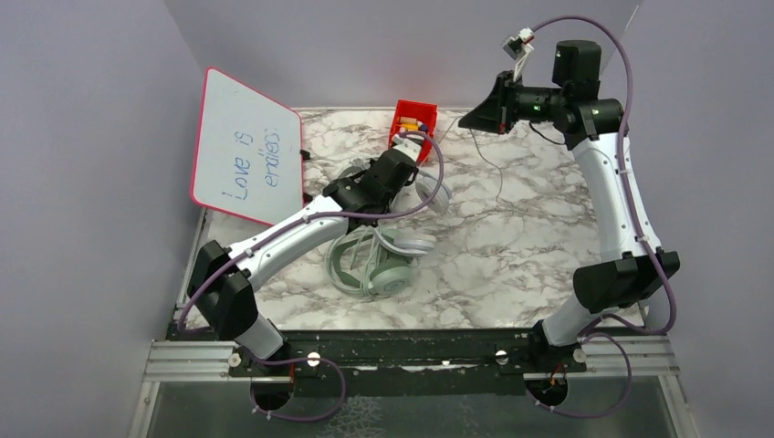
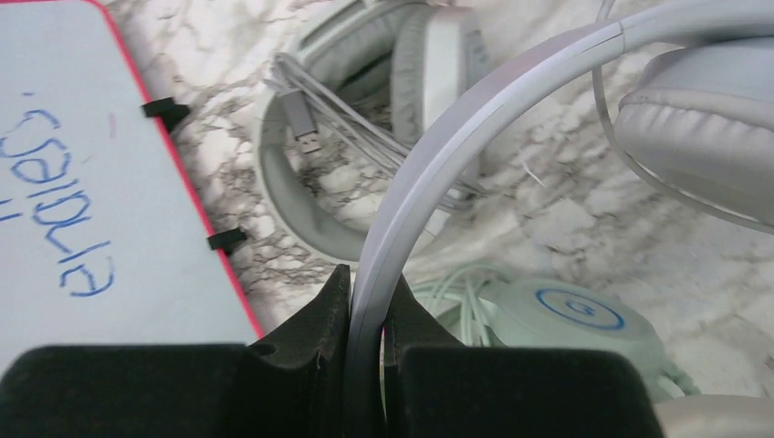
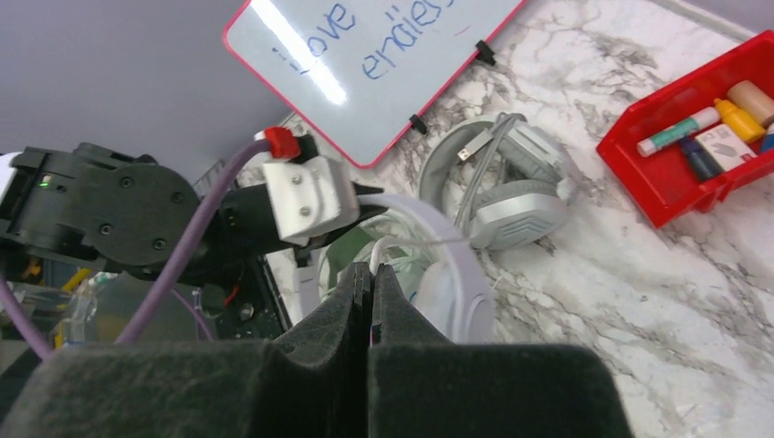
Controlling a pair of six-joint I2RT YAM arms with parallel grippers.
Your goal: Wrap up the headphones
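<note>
My left gripper is shut on the headband of the white headphones (image 2: 488, 105), seen in the left wrist view. In the top view their ear cups (image 1: 435, 192) hang to the right of that arm. At the back right, my right gripper (image 1: 464, 123) is raised, its fingers closed around the thin cable (image 1: 493, 164). The right wrist view shows the cable (image 3: 411, 242) running from these closed fingertips toward the white headphones.
Green headphones (image 1: 391, 278), their cord wound across them, lie in front. Grey headphones (image 3: 525, 219) with a bundled cord lie behind the left gripper. A whiteboard (image 1: 248, 146) occupies the left, and a red box (image 1: 399, 114) of markers the back. The table's right side (image 1: 529, 255) is mostly clear.
</note>
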